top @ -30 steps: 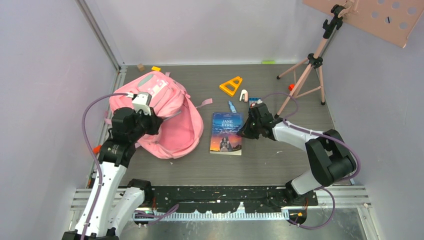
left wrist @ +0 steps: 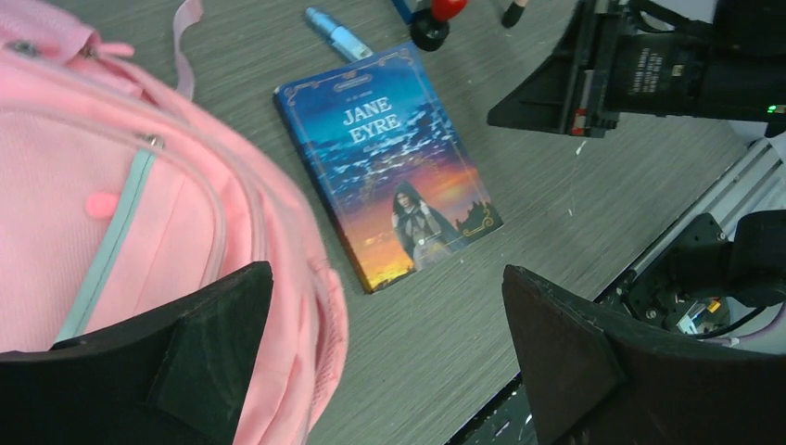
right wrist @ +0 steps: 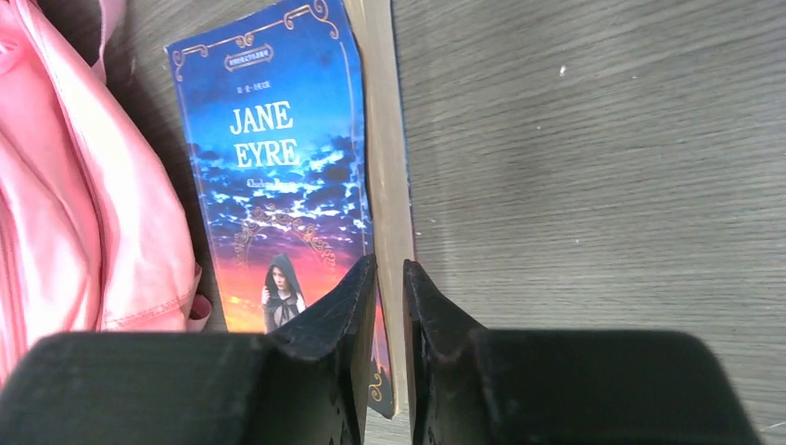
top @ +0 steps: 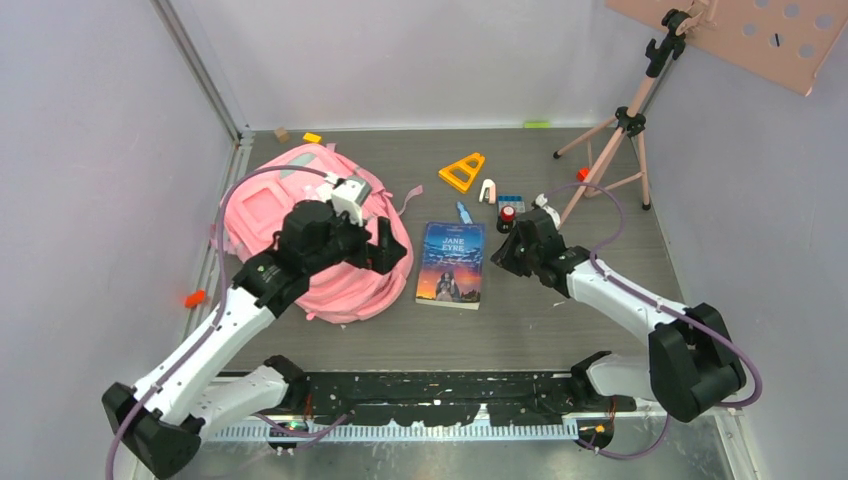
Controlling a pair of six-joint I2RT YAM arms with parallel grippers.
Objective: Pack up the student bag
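The book "Jane Eyre" (top: 450, 262) lies flat, cover up, right of the pink backpack (top: 345, 295). The bag's front panel with a mint zip (left wrist: 109, 243) shows beside the book in the left wrist view; my left arm covers part of the bag from above. My left gripper (top: 388, 248) stands wide open above the bag's right side, nothing between its fingers. A little right of the book is my right gripper (top: 503, 266), its fingertips slightly apart and empty. In the right wrist view, the right fingers (right wrist: 357, 320) overlap the book's page edge.
Beyond the book lie a blue marker (top: 464, 213), a yellow triangle (top: 461, 172), a stapler (top: 488, 191) and a red-capped bottle (top: 507, 217). A tripod (top: 610, 150) stands at the back right. Bare floor lies in front of the book.
My left gripper has swung right and opened. The bag's front panel now covers the opening that showed before. My right gripper has drawn back right, away from the book, which shifted slightly left earlier.
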